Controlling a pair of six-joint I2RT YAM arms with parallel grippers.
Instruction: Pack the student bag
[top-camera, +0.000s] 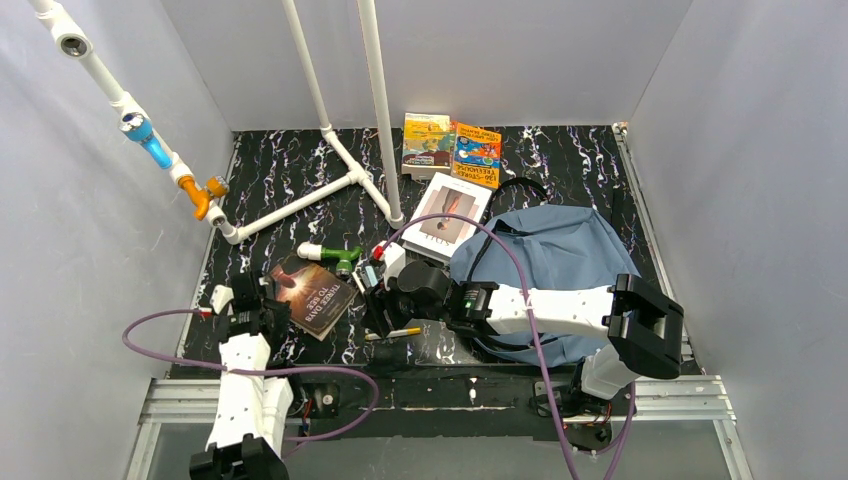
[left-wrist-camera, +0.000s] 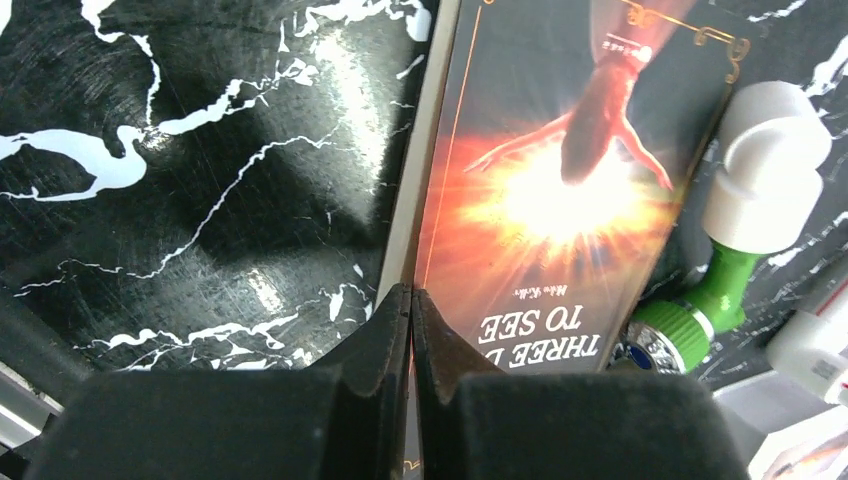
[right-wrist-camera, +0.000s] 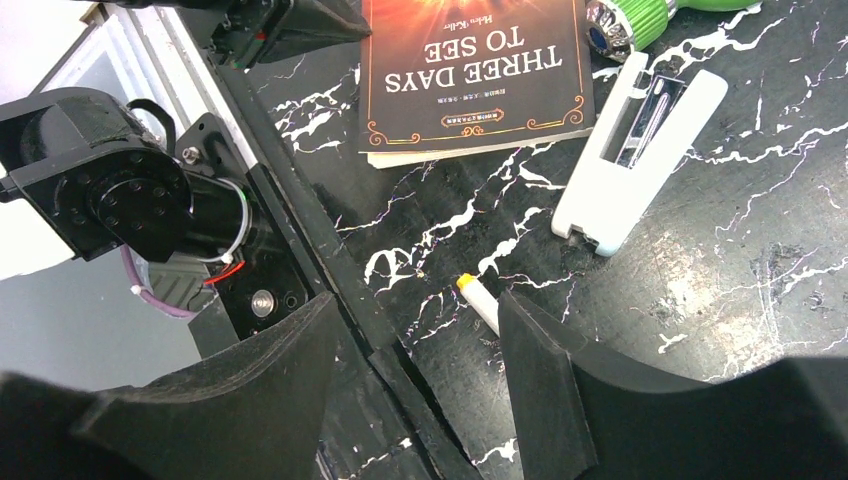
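Observation:
A dark book titled "Three Days to See" (left-wrist-camera: 560, 230) lies flat on the marbled table. My left gripper is shut at its left long edge, with nothing visible between the fingers. In the right wrist view, the tip of the left gripper meets that same side. My right gripper hangs open and empty near a white pen with a yellow end (right-wrist-camera: 480, 300). Just beyond lies a white stapler (right-wrist-camera: 640, 150), mostly covered by the right gripper from above. A blue bag (top-camera: 560, 245) rests at the right, partly under the right arm.
A green and white pipe fitting (left-wrist-camera: 735, 270) sits close against the book's right side. A white book (top-camera: 446, 215) and two colourful books (top-camera: 427, 145) lie farther back. White piping (top-camera: 300, 205) stands at the back left, and bare table separates it from the book.

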